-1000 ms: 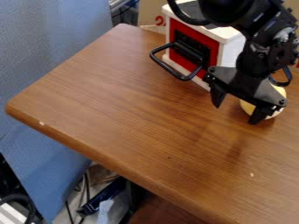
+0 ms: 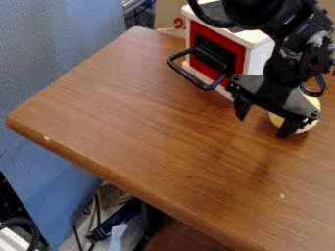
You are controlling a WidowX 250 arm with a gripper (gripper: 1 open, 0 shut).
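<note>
My black gripper reaches in from the top right and hangs low over the table's right side, its two fingers spread apart. Partly behind it, a pale yellow round object rests on the wooden table; whether it sits between the fingers is hard to tell. To its left stands a white and red box with a black front panel and a large black handle sticking out toward the left.
The left and front of the table are clear. Its edge runs along the left, beside a blue surface. Cables and clutter lie on the floor below. Cardboard is at the back.
</note>
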